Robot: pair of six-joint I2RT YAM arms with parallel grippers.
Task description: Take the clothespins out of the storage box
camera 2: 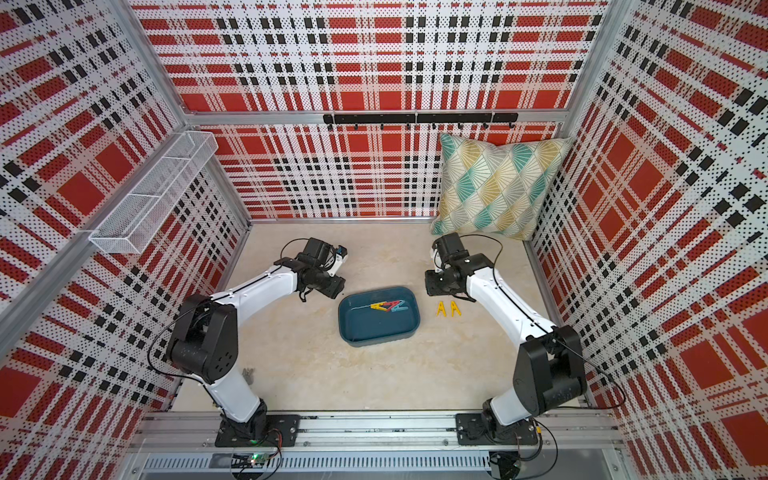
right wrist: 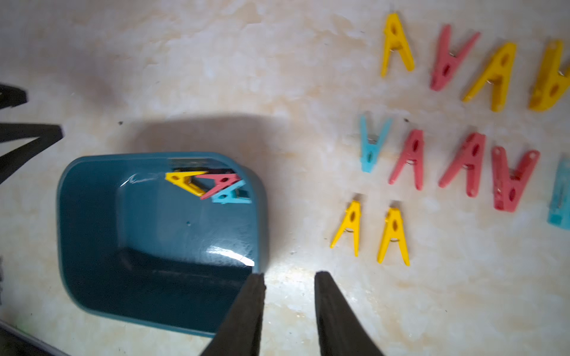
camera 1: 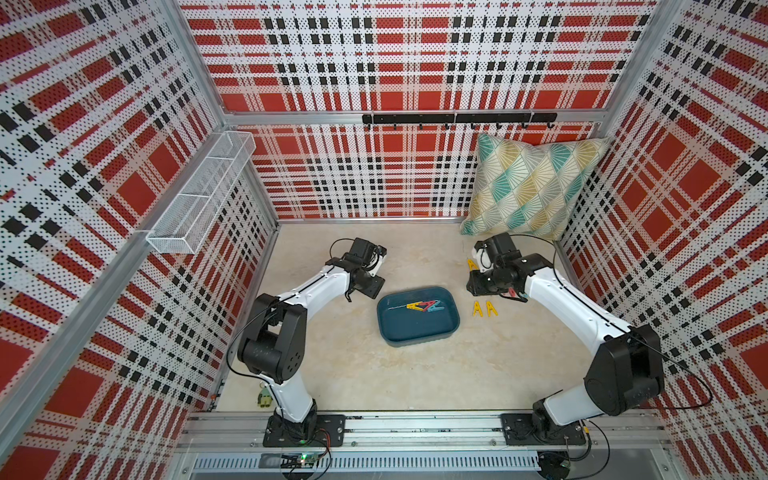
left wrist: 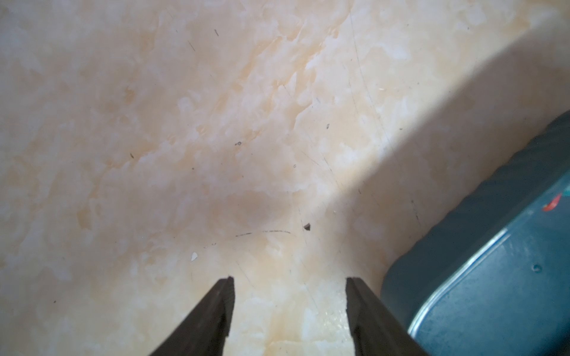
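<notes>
The blue storage box [right wrist: 160,228] stands mid-table. Against its far wall lie a yellow clothespin [right wrist: 187,182], a red clothespin [right wrist: 218,179] and a light-blue clothespin [right wrist: 233,194], close together. To the right of the box several clothespins lie in rows on the table, among them two yellow ones [right wrist: 393,236] at the front. My right gripper hangs above the table right of the box, its fingers apart and nothing between them. To the left of the box is my left gripper, also open and empty above bare table.
A patterned cushion [camera 1: 534,188] leans at the back right. A white wire basket [camera 1: 204,192] hangs on the left wall. Bare table [camera 1: 416,380] stretches in front of the box and behind it.
</notes>
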